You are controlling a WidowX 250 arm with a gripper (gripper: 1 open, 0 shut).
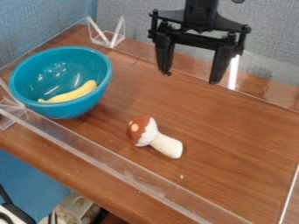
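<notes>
My black gripper [193, 66] hangs over the back of the wooden table, open, with nothing between its two fingers. Below it and toward the front, a toy mushroom [156, 138] with a red-brown and white cap and a white stem lies on its side on the wood. At the left is a teal bowl [87, 96] with a yellow banana-like object [70, 93] lying inside it.
Clear plastic walls [140, 178] run along the table's edges. A clear plastic bracket [107, 35] stands at the back left. The right of the wooden surface [233, 140] is free.
</notes>
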